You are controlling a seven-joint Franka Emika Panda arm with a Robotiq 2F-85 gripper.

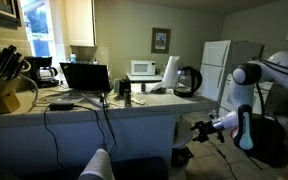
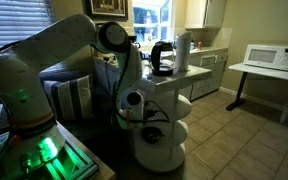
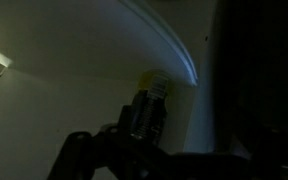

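In exterior view 1 my gripper [image 1: 201, 130] hangs low in front of the end of the counter, its fingers open. The wrist view is very dark; the gripper shows there only as black shapes along the bottom. Ahead of it is a small dark object with a brownish top [image 3: 154, 84], against a pale shelf surface [image 3: 79, 85]. I see no contact between the two, but shadow hides much of the fingers. Exterior view 2 has the arm reaching down beside rounded white shelves [image 2: 172, 130] at the counter's end.
A black kettle [image 1: 187, 81] and a paper towel roll [image 1: 171, 72] stand on the counter [image 1: 44, 118], with a laptop [image 1: 86, 77] and a knife block [image 1: 1, 90] farther along. A white microwave [image 2: 275, 57] sits on a separate table. Tiled floor [image 2: 229, 130] lies open beyond the shelves.
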